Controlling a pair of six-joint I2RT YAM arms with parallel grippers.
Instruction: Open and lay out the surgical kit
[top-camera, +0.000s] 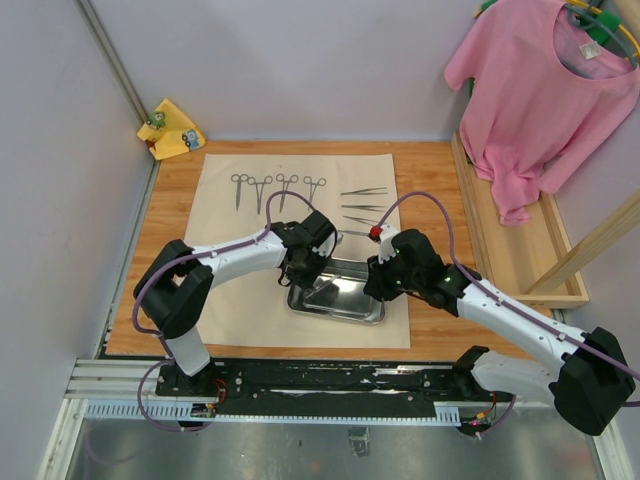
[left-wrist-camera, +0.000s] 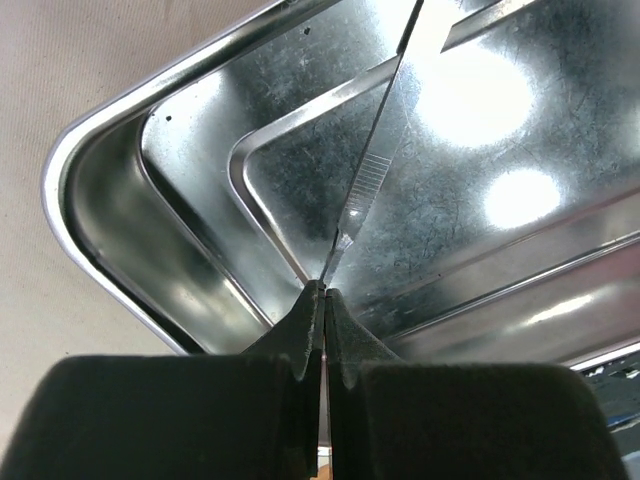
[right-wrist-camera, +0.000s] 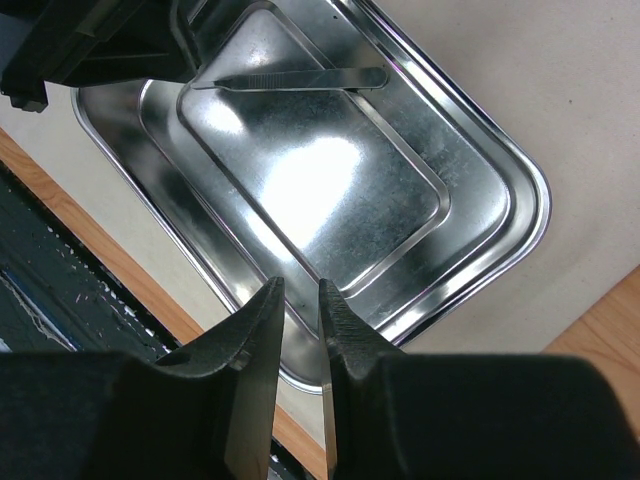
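A steel tray (top-camera: 342, 307) lies on the beige cloth (top-camera: 240, 310) with a slim steel instrument (left-wrist-camera: 365, 185) in it. My left gripper is shut at the near end of that instrument; whether the tip is between its fingers I cannot tell. My right gripper is slightly open above the tray's other end, with nothing between its fingers. Scissor-like instruments (top-camera: 260, 185) stand in a row along the cloth's back, with several thin instruments (top-camera: 363, 208) to their right.
A wooden frame (top-camera: 550, 290) with a pink shirt (top-camera: 530, 90) is at the right. A yellow cloth (top-camera: 170, 130) lies at the back left corner. The cloth's left front is clear.
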